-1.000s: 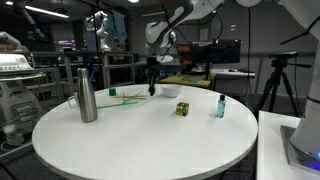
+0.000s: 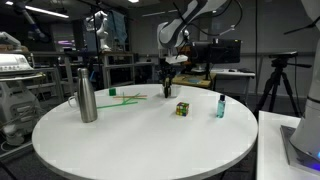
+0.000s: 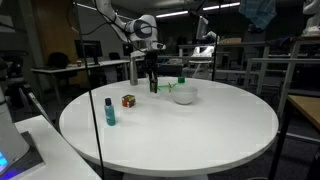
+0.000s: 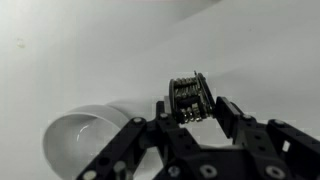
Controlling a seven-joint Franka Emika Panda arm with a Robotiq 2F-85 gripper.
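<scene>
In the wrist view my gripper is shut on a small dark object (image 4: 188,97) with metallic bands across it. What the object is cannot be made out. A white bowl (image 4: 82,146) lies to the lower left of the fingers, apart from the held object. In exterior view 2 a small dark shape, probably the gripper (image 3: 153,86), stands left of the bowl (image 3: 186,95). From exterior view 1 it is tiny and dark near the far side of the table, in front of the bowl.
On the round white table (image 2: 130,150) stand a steel flask (image 2: 87,97), a colourful cube (image 2: 181,111) and a blue bottle (image 2: 221,106). Green strips (image 2: 118,104) lie toward the back. The table's front is clear. Lab equipment stands behind.
Over the last second the small dark gripper shape in exterior view 1 has moved right, from left of the bowl to in front of it. The table objects look unmoved.
</scene>
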